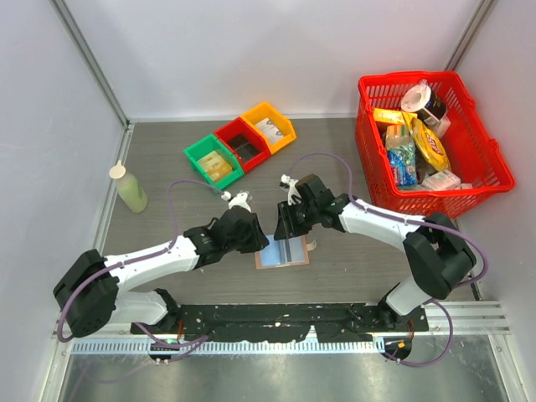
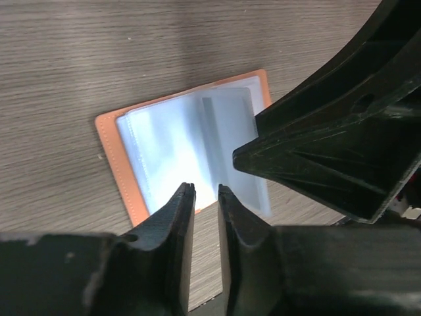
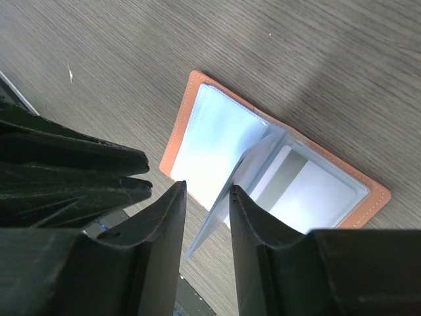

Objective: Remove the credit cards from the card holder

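The open card holder (image 1: 281, 260) lies on the wooden table between both arms. In the left wrist view it shows an orange-brown border (image 2: 115, 164) and pale sleeves. In the right wrist view a clear flap (image 3: 217, 210) stands raised, with a card with a grey stripe (image 3: 306, 201) beside it. My left gripper hovers at the holder's left side, fingertips close together, nothing seen between them. My right gripper is over the holder, fingers a little apart, at the raised flap; whether it touches the flap is unclear.
Green, red and orange bins (image 1: 229, 131) stand at the back, a red basket (image 1: 473, 184) with packages at the back right, a pale bottle (image 1: 130, 188) at the left. The table around the holder is otherwise clear.
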